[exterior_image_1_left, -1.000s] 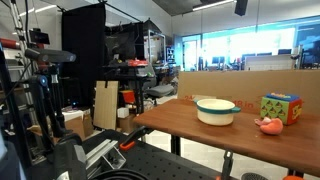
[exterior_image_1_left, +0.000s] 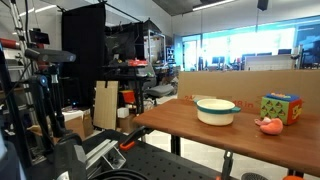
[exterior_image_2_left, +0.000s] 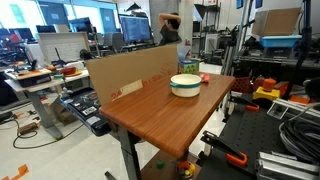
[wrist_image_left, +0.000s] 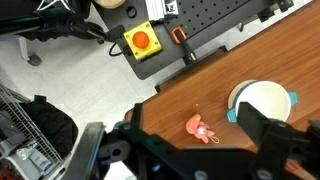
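Note:
On the wooden table (exterior_image_1_left: 175, 120) stands a white bowl with a teal rim (exterior_image_1_left: 217, 112), which looks empty from above. Beside it lies a small pink toy (wrist_image_left: 200, 128) with a ring-like loop. My gripper is open high over the table, its fingers spread wide with nothing held between them. Seen from the wrist, the pink toy is framed between the fingers, well below them, and the bowl is off to the right, partly covered by the right finger. Only a dark tip of the gripper shows at the top edge of exterior view 1.
A colourful box (exterior_image_1_left: 281, 107) stands behind the pink toy. A cardboard panel (exterior_image_2_left: 135, 80) borders the table's back edge. The near end of the table is bare in exterior view 2. A yellow box with an orange button (wrist_image_left: 142, 40) sits on the dark base plate.
The dark gripper tip at the top of exterior view 1 has shifted to the right. The bowl, the toy and the box have stayed put.

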